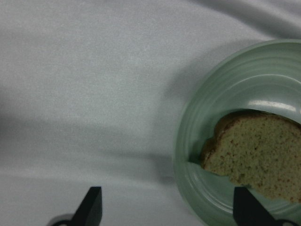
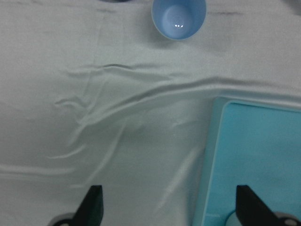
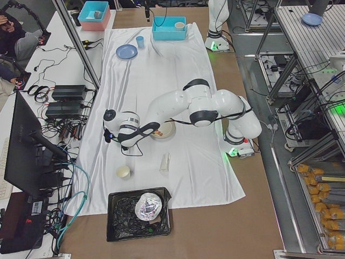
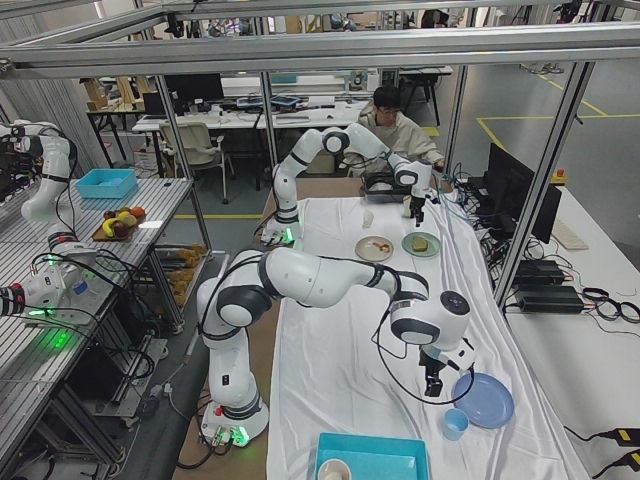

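A green plate point(image 1: 197, 188) holding a bread slice point(image 1: 254, 155) fills the right of the left wrist view, with my left gripper open over its edge, nothing between the fingers. My right gripper is open, with a blue cup point(image 2: 178, 19) ahead of it and the rim of a blue bin point(image 2: 214, 141) to its right. A blue plate point(image 4: 483, 405) lies by that cup in the camera right view.
A round dish with food point(image 4: 374, 250) sits beside the green plate. A cream cup point(image 3: 123, 171), a clear wrapper point(image 3: 165, 163) and a black tray point(image 3: 116, 226) with foil lie toward one end of the white cloth.
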